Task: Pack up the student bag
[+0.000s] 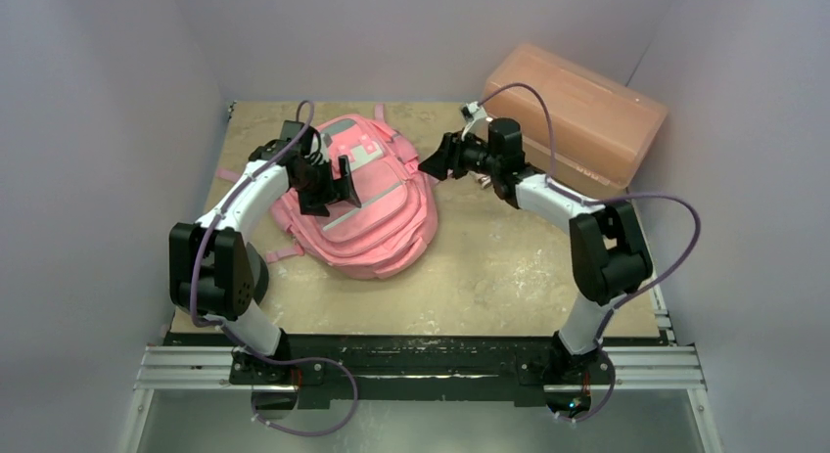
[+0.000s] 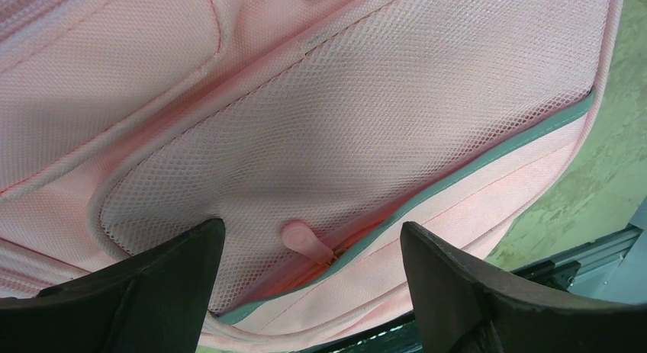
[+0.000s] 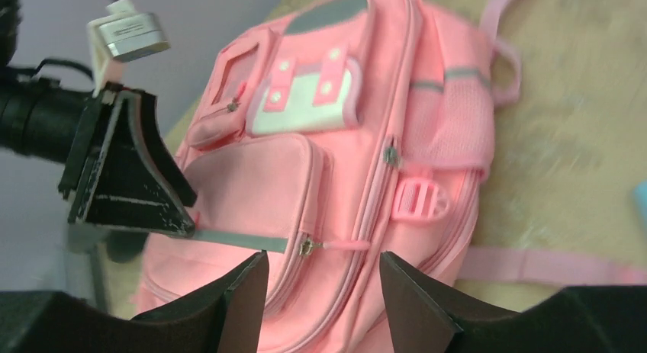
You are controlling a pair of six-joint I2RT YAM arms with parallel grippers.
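The pink backpack (image 1: pixel 384 240) lies on the table, front pocket up. A grey-green zip band (image 3: pixel 240 240) crosses that pocket, with a pink pull tab (image 3: pixel 347 245) at its end. In the left wrist view, another pink pull (image 2: pixel 301 239) lies at a narrow red gap along the band. My left gripper (image 1: pixel 337 191) is over the front pocket, open, with nothing between its fingers. Off the bag's right side, my right gripper (image 1: pixel 438 162) is also open and empty, facing the bag in its wrist view.
At the back right, a large orange box (image 1: pixel 577 111) stands against the wall. Small pale items (image 1: pixel 483 180) are partly hidden beneath the right arm. A blue thing (image 3: pixel 642 203) shows at the right wrist view's edge. The table's front right is clear.
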